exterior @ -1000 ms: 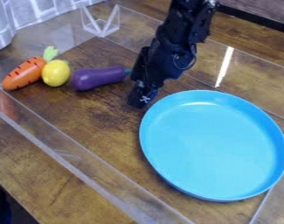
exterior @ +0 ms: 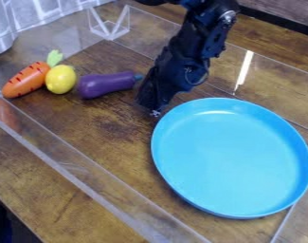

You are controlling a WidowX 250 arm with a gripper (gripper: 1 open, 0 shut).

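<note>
My dark gripper (exterior: 156,95) reaches down from the top centre to the wooden surface, just right of a purple eggplant (exterior: 108,84). Its fingertips are dark and hard to make out, so I cannot tell how they stand. Left of the eggplant lie a yellow lemon (exterior: 62,79) and an orange carrot (exterior: 25,80) with a green top. A large blue plate (exterior: 231,156) fills the right foreground, close beside the gripper.
Clear plastic edging (exterior: 48,152) runs along the left side. A white ribbed object (exterior: 2,24) sits in the top left corner. The wood at the lower left and upper right is bare.
The arm has shifted only slightly around the same spot. The vegetables and the plate have not visibly moved.
</note>
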